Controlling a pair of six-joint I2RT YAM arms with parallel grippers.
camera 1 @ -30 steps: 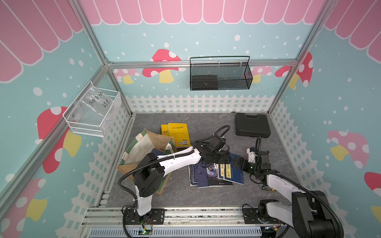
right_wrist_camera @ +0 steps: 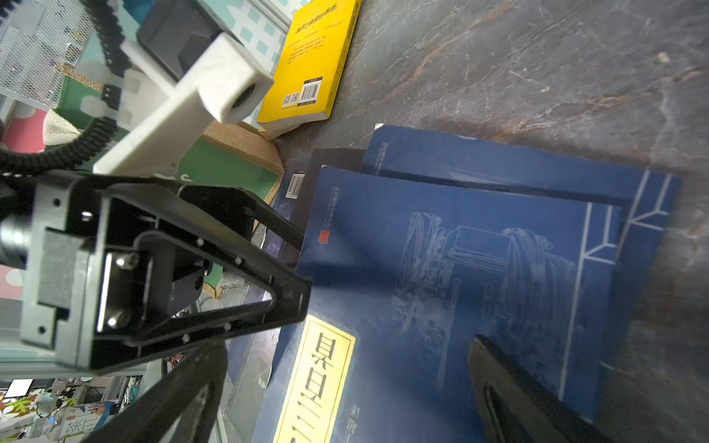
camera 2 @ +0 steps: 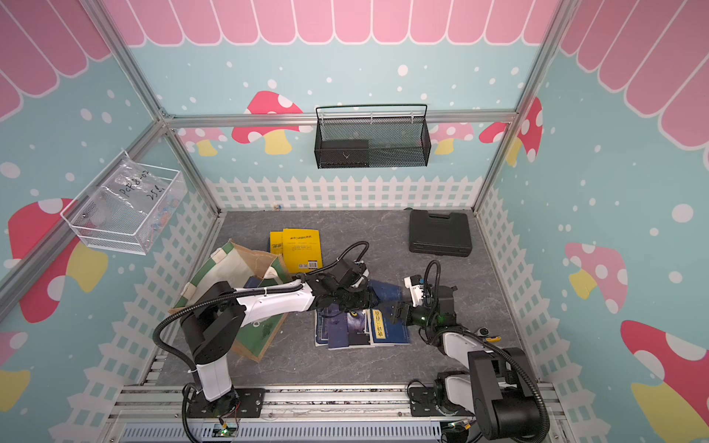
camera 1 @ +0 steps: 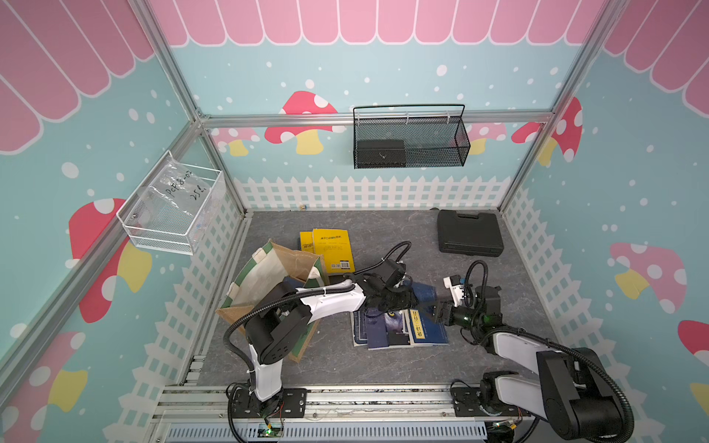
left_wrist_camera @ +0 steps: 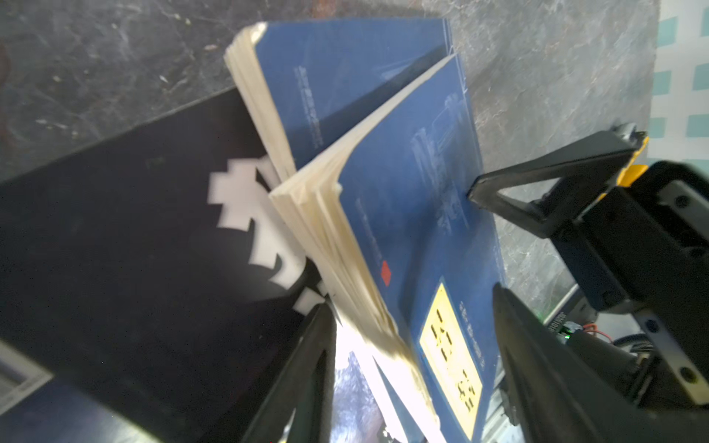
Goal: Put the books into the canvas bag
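Observation:
Dark blue books [left_wrist_camera: 413,221], overlapping on darker covers [left_wrist_camera: 147,243], lie in the middle of the table. My left gripper hangs over the pale page edge of the upper blue book, its fingers apart on either side. My right gripper is open over the top blue book [right_wrist_camera: 472,280] at its right; whether it touches is unclear. Two yellow books [camera 1: 331,247] lie behind. The canvas bag [camera 1: 269,265] stands at left with something blue inside, partly hidden by my left arm.
A black case [camera 1: 469,230] lies at back right. A black wire basket [camera 1: 435,147] and a white basket [camera 1: 162,221] hang on the walls. Bare table lies between the case and the books.
My left gripper has moved left. The blue books at right have shifted slightly left and the upper now covers more of the lower one. The right gripper has moved slightly.

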